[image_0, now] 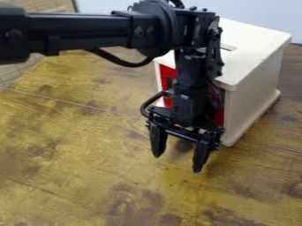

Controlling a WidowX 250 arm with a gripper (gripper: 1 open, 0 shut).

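My black gripper (179,151) hangs low over the wooden floor, just in front of a white wooden box (253,79). Its two fingers point down and stand apart, with nothing visible between them. The box has a red front face (168,81), largely hidden behind my wrist, and a slot in its white top.
The wooden surface (83,168) is mostly clear to the left and in front. A light wooden object (18,71) lies at the far left edge, partly behind my arm. A white wall is at the back.
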